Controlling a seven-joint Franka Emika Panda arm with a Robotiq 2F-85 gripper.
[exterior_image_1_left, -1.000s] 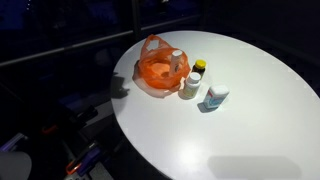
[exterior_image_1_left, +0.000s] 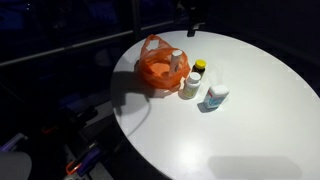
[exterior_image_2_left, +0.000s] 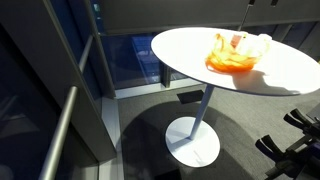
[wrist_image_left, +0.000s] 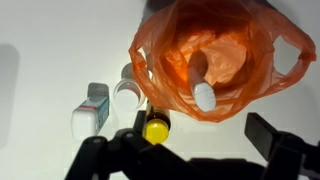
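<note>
An orange plastic bag (wrist_image_left: 215, 60) lies with its mouth open on the white table. Inside it, a white-capped bottle (wrist_image_left: 204, 92) stands partly visible. Beside the bag are a yellow-capped dark bottle (wrist_image_left: 157, 128), a white round-capped bottle (wrist_image_left: 127, 96) and a white bottle with a blue-and-red label (wrist_image_left: 90, 112). My gripper is open above the table, its fingers well apart and nothing held. One finger is near the yellow-capped bottle, and the other is right of the bag's lower edge. At the top right of exterior view 2, the gripper's fingertips (exterior_image_2_left: 277, 130) also show apart.
The round white table (exterior_image_1_left: 255, 130) has clear room to the right and front of the bottles. Its pedestal base (exterior_image_2_left: 191, 143) rests on grey floor. A metal railing (exterior_image_2_left: 60, 137) runs along the glass wall.
A small dark shape has come into sight by the table's back edge in exterior view 1. The bag and bottles have stayed where they were.
</note>
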